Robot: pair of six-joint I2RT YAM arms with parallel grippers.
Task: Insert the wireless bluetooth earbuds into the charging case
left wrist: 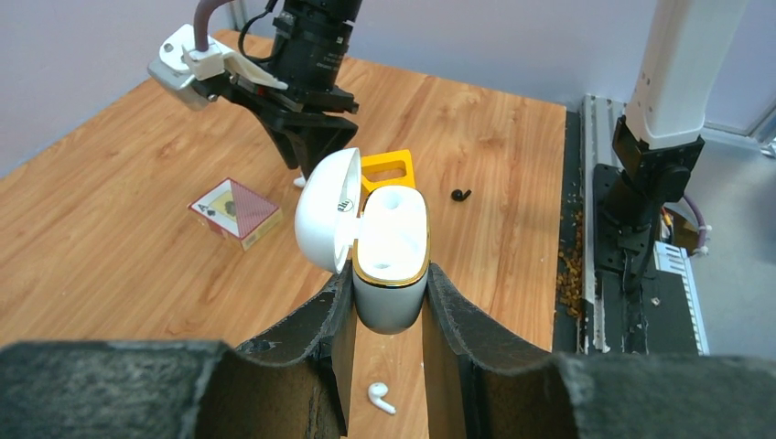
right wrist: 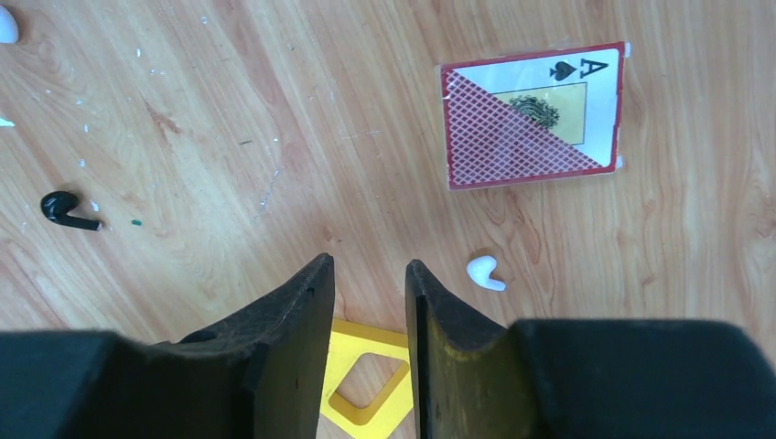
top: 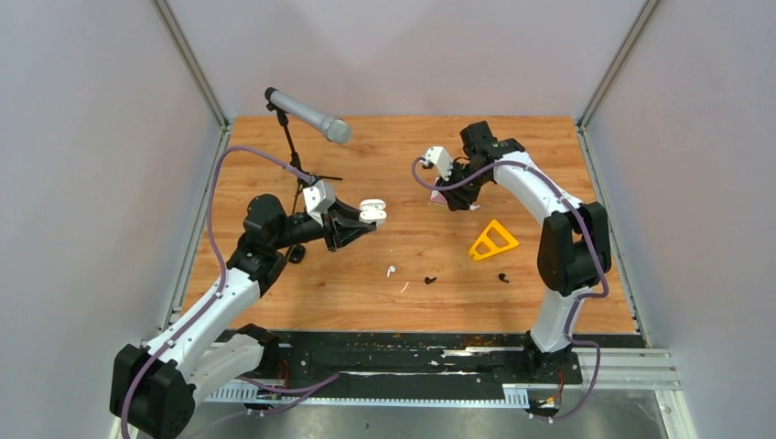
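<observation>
My left gripper (top: 365, 225) is shut on the white charging case (left wrist: 389, 247). The case's lid stands open, and its two wells look empty in the left wrist view. One white earbud (left wrist: 379, 397) lies on the table below the case; the top view has it front left of centre. A second white earbud (right wrist: 483, 273) rests near the card box, a little beyond and to the right of my right gripper's tips in the right wrist view. That right gripper points down at the table, fingers apart, nothing between its fingers.
The card box (right wrist: 535, 117) lies by the right gripper. A yellow triangle (top: 494, 240) sits to its right. Two black earbuds (top: 430, 280) (top: 503, 277) and a thin white stick (top: 404, 286) are in front. A microphone on a stand (top: 311, 116) rises at back left.
</observation>
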